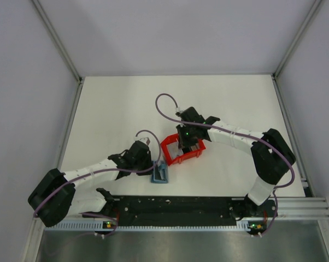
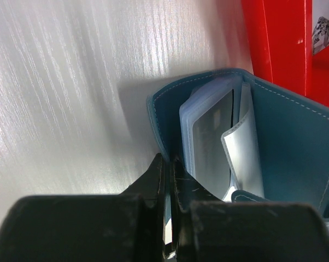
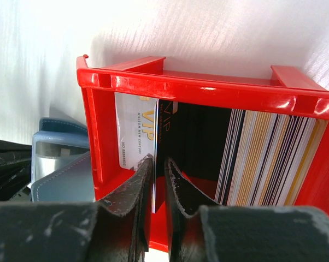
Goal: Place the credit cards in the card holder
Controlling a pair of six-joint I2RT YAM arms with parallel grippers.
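Note:
Near the front of the table stands the blue-grey card holder (image 1: pixel 160 180), its flaps spread apart. In the left wrist view, my left gripper is shut on the holder's thin left edge; a clear sleeve (image 2: pixel 211 144) shows inside. To the right, my right gripper (image 1: pixel 182 144) reaches down into a red tray (image 3: pixel 219 94). It is shut on a thin black card (image 3: pixel 165 128) with a white edge, which stands between its fingers. A white VIP card (image 3: pixel 135 123) leans to the left of it, and several striped card edges (image 3: pixel 274 158) fill the right side.
The red tray's left end is close against the holder's right flap (image 2: pixel 290 131), leaving little room between them. Bare white tabletop (image 1: pixel 115 103) lies behind and to the right of both. The dark base (image 1: pixel 175 210) runs along the front.

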